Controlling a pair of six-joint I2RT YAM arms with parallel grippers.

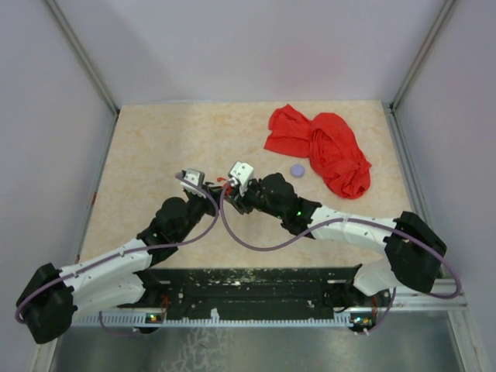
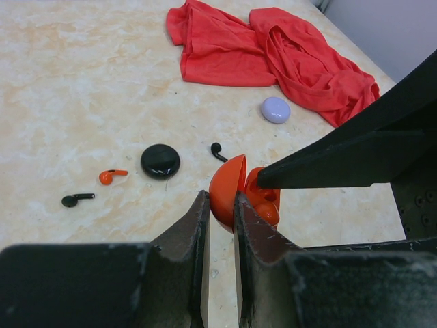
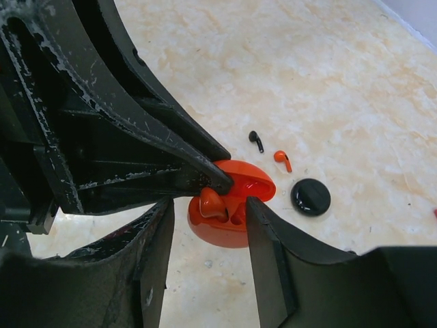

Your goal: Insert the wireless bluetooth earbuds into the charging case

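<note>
The open red charging case is held by my left gripper (image 1: 217,190), shut on it; the left wrist view shows the case (image 2: 225,191) at its fingertips. A red earbud (image 3: 212,203) sits at the case's near side. My right gripper is around that earbud from above, its fingers apart on either side; whether they touch it is unclear. Loose on the table lie another red earbud (image 3: 283,158), a small black earbud (image 3: 256,140) and a second black earbud (image 2: 217,152).
A black round case (image 2: 160,161) lies behind my grippers, a lilac round case (image 1: 297,170) farther right, and a crumpled red cloth (image 1: 333,155) at the back right. The left and back left of the table are clear.
</note>
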